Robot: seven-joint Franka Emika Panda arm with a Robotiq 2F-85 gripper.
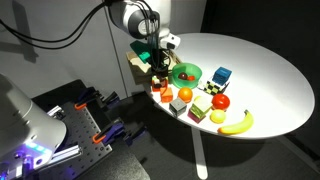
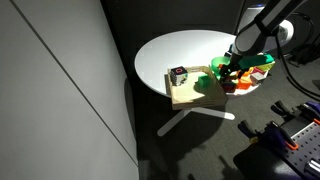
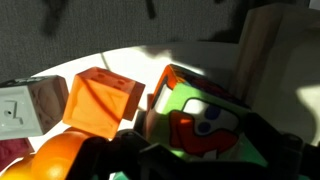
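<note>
In the wrist view a block (image 3: pixel 204 127) with a green face and a red and blue picture lies below my gripper, between its dark fingers. The gripper is open, and contact with the block cannot be made out. An orange cube (image 3: pixel 103 101) sits just left of that block. From the first exterior view, my gripper (image 1: pixel 158 79) is low at the table's near left edge, beside the green bowl (image 1: pixel 193 76). The second exterior view shows it between that bowl and the wooden tray (image 2: pixel 196 102), with the block mostly hidden.
Near the gripper are a grey cube (image 1: pixel 178 106) and an orange ball (image 1: pixel 186 94). A green block (image 2: pixel 204 82) is in the tray. A blue cube (image 1: pixel 221 76), red fruit (image 1: pixel 222 101) and banana (image 1: pixel 237 125) lie farther right. The table's far right is clear.
</note>
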